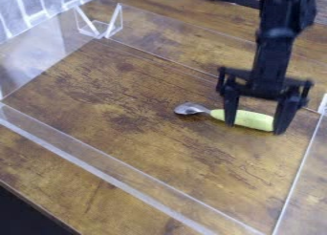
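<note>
A spoon with a steel bowl [190, 109] and a thick pale yellow-green handle [243, 118] lies on the wooden surface inside a clear-walled enclosure. My black gripper [254, 115] stands open directly over the handle, its fingertips low on either side of it and partly hiding it. Whether they touch the handle I cannot tell.
Clear acrylic walls [115, 167] bound the wooden area [102, 105]. A small clear bracket [99, 27] stands at the back left, and white railings run behind. The area left of the spoon is bare.
</note>
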